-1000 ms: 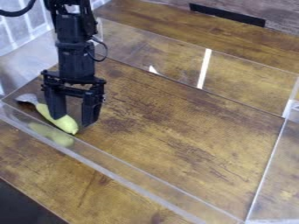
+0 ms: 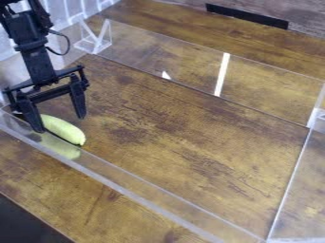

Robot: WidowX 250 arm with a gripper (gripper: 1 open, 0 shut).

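A pale yellow-green, elongated object (image 2: 64, 130) lies on the wooden surface at the left, inside a clear-walled enclosure near its front-left wall. My black gripper (image 2: 57, 104) is at the left edge, just above and behind that object, with its fingers apart. I see nothing held between them; whether a finger touches the object is unclear.
Clear panels (image 2: 216, 227) border the wooden work area (image 2: 191, 142) on its sides. The middle and right of the area are bare. A dark slot (image 2: 248, 18) sits at the back.
The arm and gripper have moved left, toward the left wall, and appear turned. The yellow-green object looks to be in about the same place.
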